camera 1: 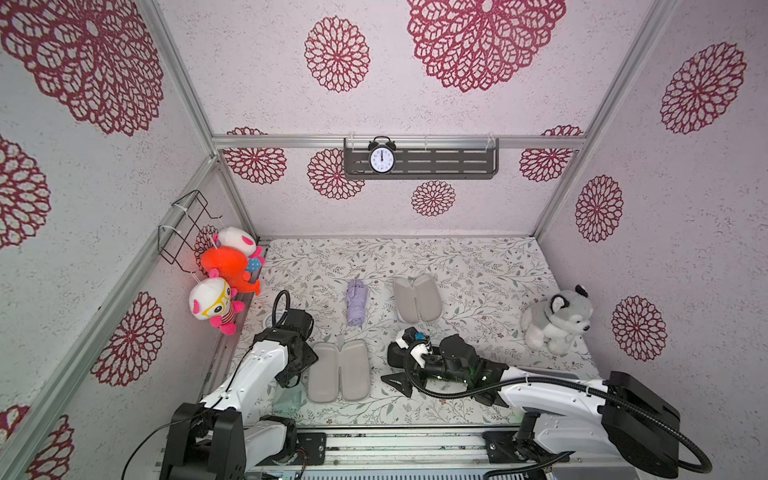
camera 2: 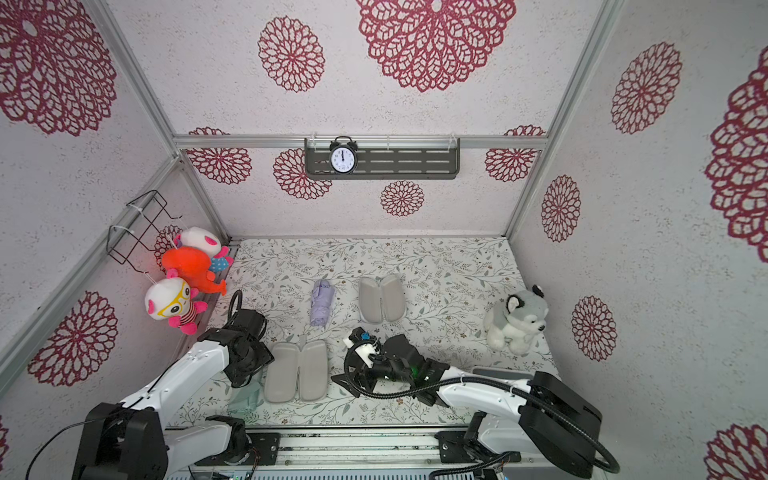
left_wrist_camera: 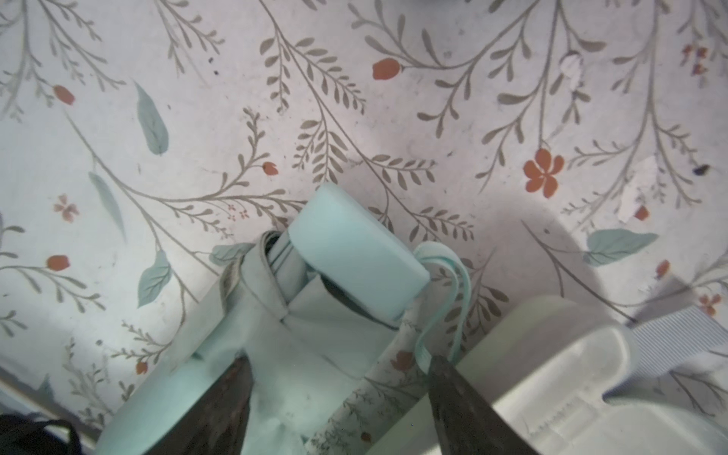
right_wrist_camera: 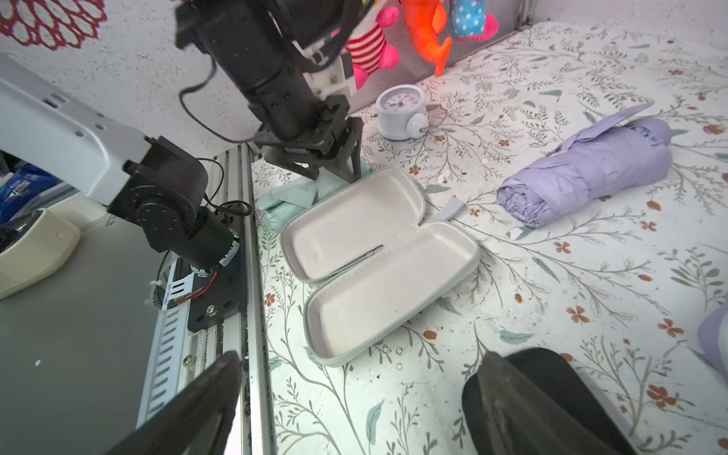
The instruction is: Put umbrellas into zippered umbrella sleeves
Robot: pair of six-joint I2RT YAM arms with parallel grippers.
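Observation:
My left gripper hovers low over the mint umbrella (left_wrist_camera: 295, 333) with its blue handle (left_wrist_camera: 356, 250) and strap, fingers apart at either side of the fabric; whether it touches is unclear. An open grey sleeve (camera 1: 324, 372) lies just right of it. A lavender umbrella (camera 1: 357, 301) lies further back, and a second open sleeve (camera 1: 416, 298) is at back centre. My right gripper (camera 1: 396, 380) stands open at front centre, facing left.
Plush toys (camera 1: 228, 272) line the left wall, with a white clock (right_wrist_camera: 402, 113) nearby. A husky plush (camera 1: 560, 320) sits at right. The back of the table is mostly clear.

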